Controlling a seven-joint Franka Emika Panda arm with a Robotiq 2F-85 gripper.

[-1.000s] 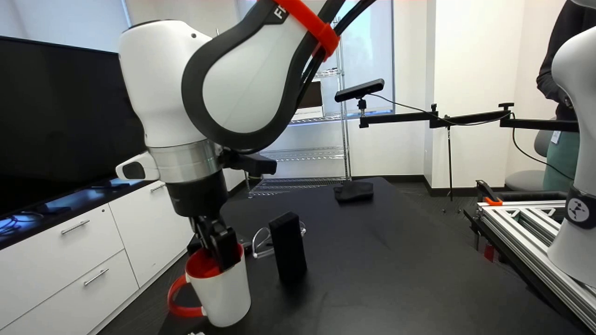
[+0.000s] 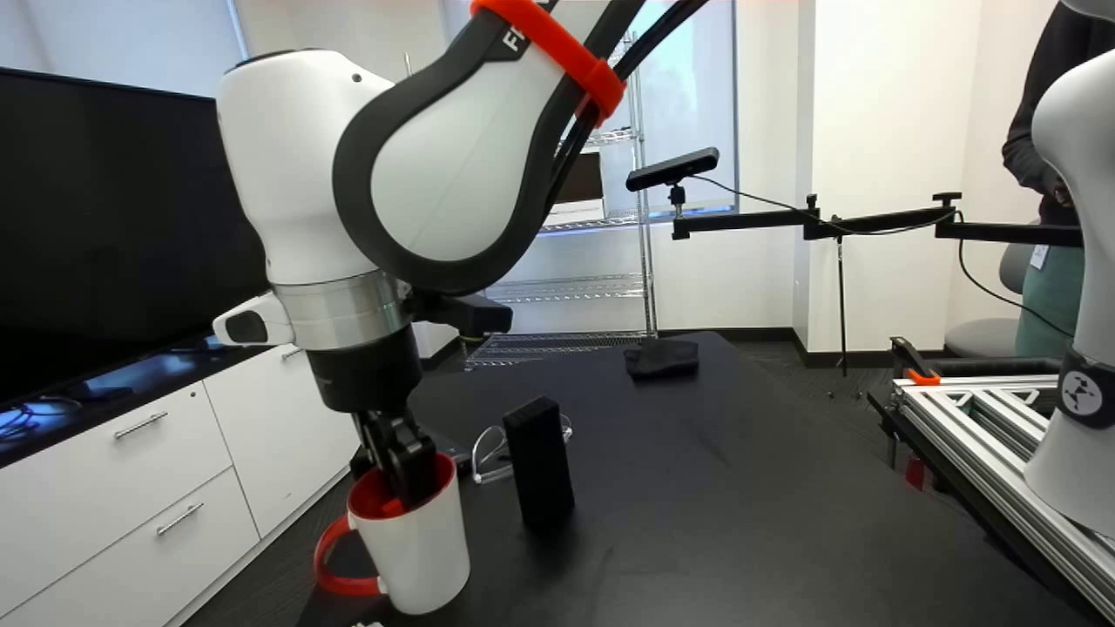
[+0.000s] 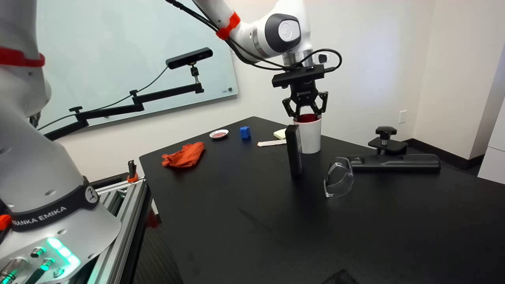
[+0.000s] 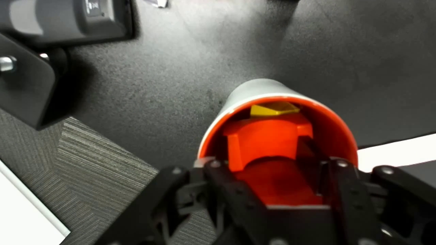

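Note:
A white mug (image 2: 423,554) with a red inside and red handle stands upright near the table's edge. My gripper (image 2: 402,486) points down into its mouth, with the fingertips below the rim. From the wrist view, the fingers (image 4: 239,190) stand apart, part open. An orange-red block-like piece (image 4: 265,141) shows inside the mug, ahead of and between them; whether they touch it I cannot tell. Beside it, against the far inner wall, is a small yellow piece (image 4: 274,108). In exterior view 2 the mug (image 3: 310,137) hides the fingertips.
Close to the mug, a black upright box (image 3: 294,150) stands with clear safety glasses (image 3: 339,179) beyond it. A black clamp-like device (image 3: 395,161) lies at the edge. Farther off are an orange cloth (image 3: 184,155), a blue block (image 3: 244,132) and a small dish (image 3: 218,134). The table's middle is free.
The arm has come down a little and shifted slightly left in exterior view 1, so the fingers reach deeper into the mug. The mug has hardly moved.

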